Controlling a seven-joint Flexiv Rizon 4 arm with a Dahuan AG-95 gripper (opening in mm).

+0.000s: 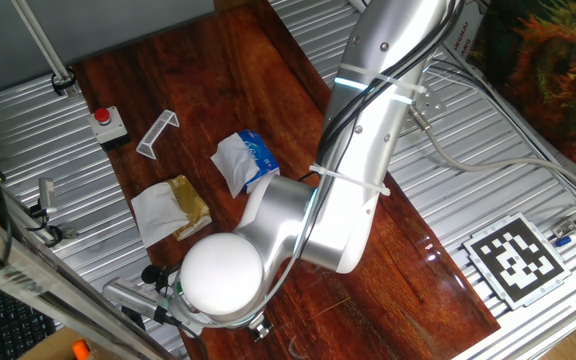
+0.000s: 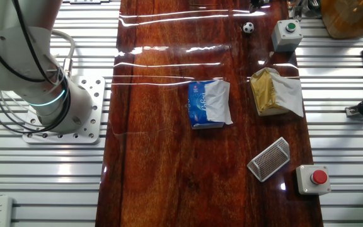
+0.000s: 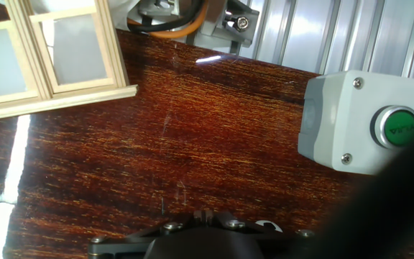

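Along the bottom edge of the wrist view my dark gripper appears shut, its fingers meeting in the middle with nothing visible between them. Just right of it, a small black-and-white ball (image 3: 268, 225) is mostly hidden behind the gripper; the whole ball (image 2: 248, 28) shows on the table in exterior view 2. Farther right stands a grey box with a green button (image 3: 399, 128), apart from the gripper. A pale wooden window frame (image 3: 46, 93) fills the upper left. In exterior view 1 the arm's white wrist joint (image 1: 221, 274) covers the gripper.
A blue tissue pack (image 2: 207, 104) and a gold one (image 2: 273, 92) lie on the dark wooden table (image 2: 150, 170). Nearer are a perforated metal bracket (image 2: 270, 159) and a red-button box (image 2: 313, 180). Bare wood lies left of the packs in exterior view 2.
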